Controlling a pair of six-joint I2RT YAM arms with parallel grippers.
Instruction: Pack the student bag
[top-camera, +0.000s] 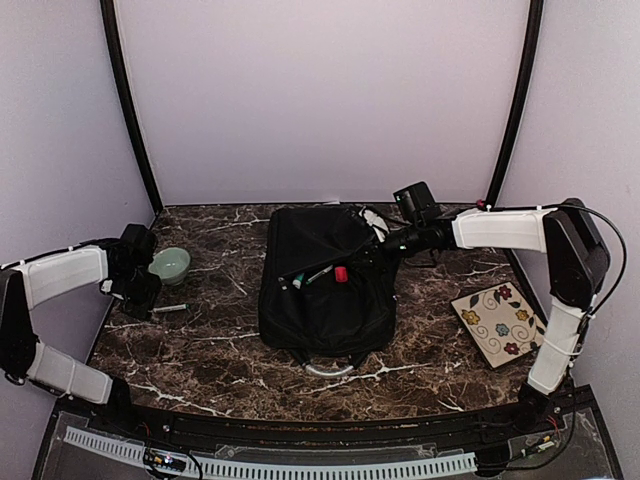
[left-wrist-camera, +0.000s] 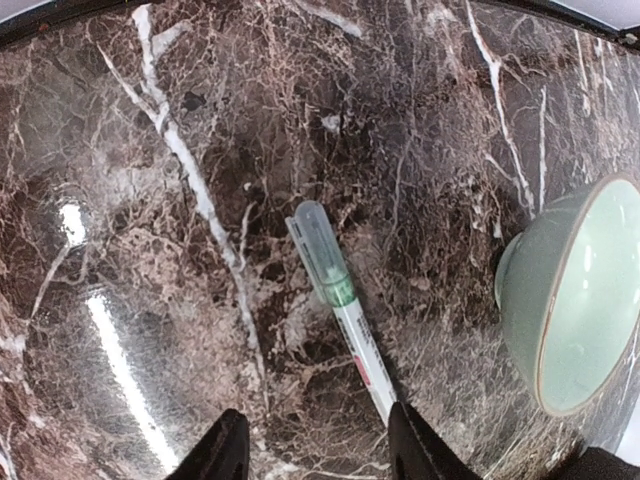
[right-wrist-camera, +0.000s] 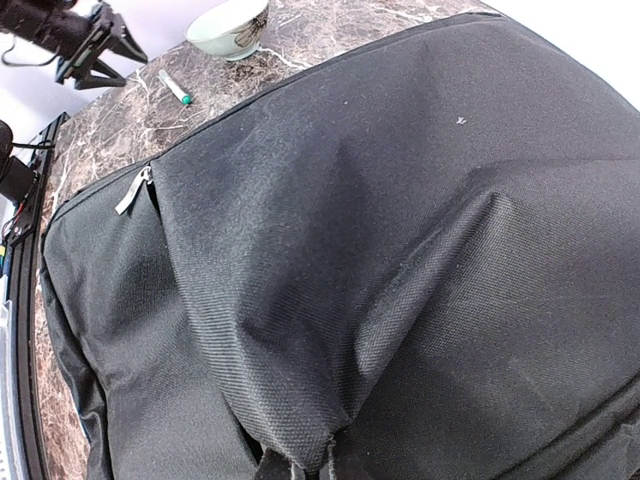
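The black backpack (top-camera: 325, 320) lies in the middle of the table, its front flap drawn back. Inside it show a red item (top-camera: 341, 274) and small white-and-green things (top-camera: 298, 281). My right gripper is shut on the flap (right-wrist-camera: 290, 370), whose cloth is creased and gathered at the fingertips. On the left of the table lies a white marker with a clear, green-ringed cap (left-wrist-camera: 345, 300). Just above it, my left gripper stands open, nothing held; its right finger (left-wrist-camera: 405, 445) overlaps the marker's near end in the wrist view.
A pale green bowl (left-wrist-camera: 535, 290) stands close beside the marker, near the left gripper. At the right of the table lies a square board with flower patterns (top-camera: 500, 322). Bare marble lies between the marker and the backpack.
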